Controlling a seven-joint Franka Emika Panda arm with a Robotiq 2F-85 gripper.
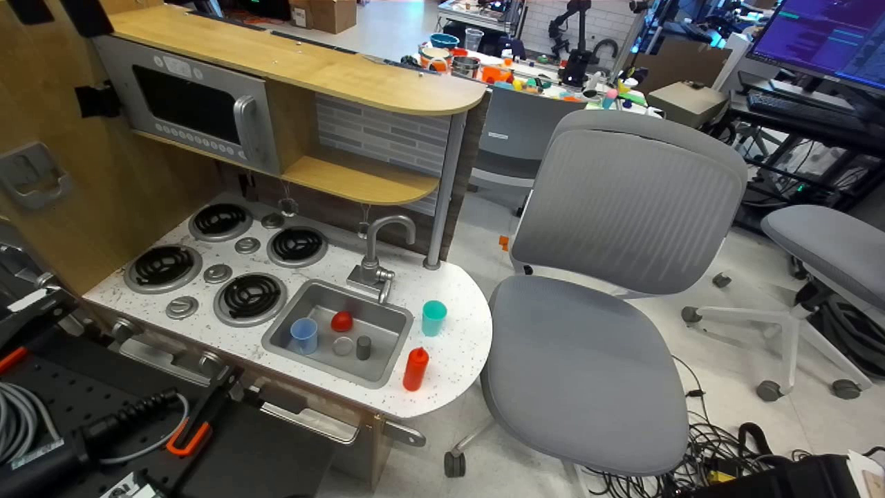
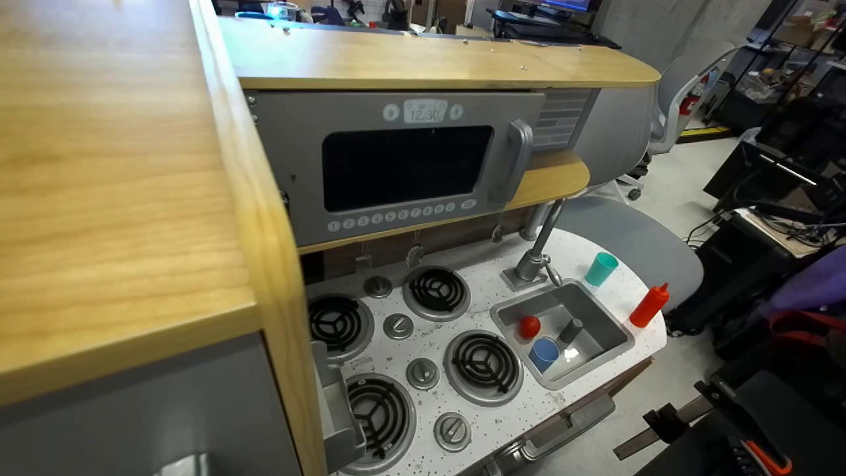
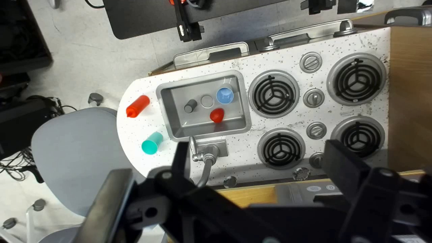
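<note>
In the wrist view my gripper stands open high above the play-kitchen counter, its two dark fingers wide apart with no object held between them. Inside the grey sink [image 3: 178, 133] are a blue cup [image 3: 224, 95], a red rounded object [image 3: 217, 115] and a small grey cylinder [image 3: 190, 106]. On the counter's rounded end a red bottle [image 1: 416, 369] stands upright, and near it is an upright teal cup [image 1: 433, 318]. Exterior view 1 shows the gripper's fingertips at its top left edge.
A faucet [image 1: 373, 261] rises behind the sink. Several burners [image 2: 483, 366] and knobs cover the other end of the counter. Overhead are the microwave [image 2: 404, 166] and a wooden shelf [image 2: 559, 176]. A grey chair [image 1: 581, 373] stands against the rounded end.
</note>
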